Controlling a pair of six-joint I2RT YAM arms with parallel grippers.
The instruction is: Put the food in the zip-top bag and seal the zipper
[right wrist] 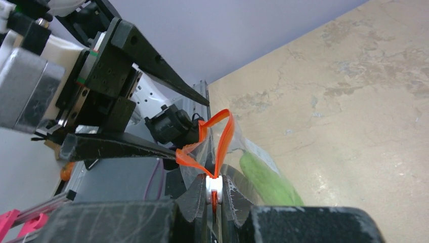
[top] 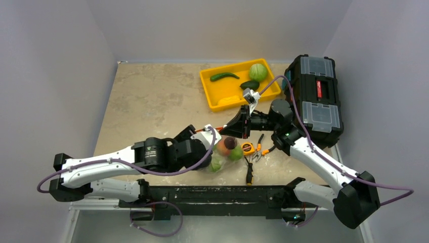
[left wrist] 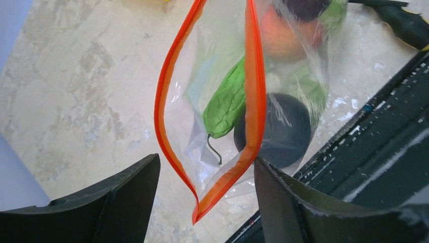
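Observation:
The clear bag [left wrist: 202, 101], its mouth edged by an orange strip [left wrist: 162, 91], holds a green pepper [left wrist: 225, 104], a dark round item [left wrist: 275, 129], an orange-red fruit [left wrist: 283, 38] and a few other pieces. My left gripper is open, and the strip's loose end hangs down between its spread fingers without being pinched. In the right wrist view, the lower left finger [right wrist: 126, 147] comes close to the strip; whether it touches I cannot tell. My right gripper is shut on the white slider at the strip's other end.
A yellow bin [top: 217, 93] with vegetables stands at the back. Right of the bag lie a tape measure [top: 247, 148], pliers [top: 259, 152] and a screwdriver [top: 249, 174]. A black toolbox [top: 316, 96] fills the right side. Bare table stretches across the back left.

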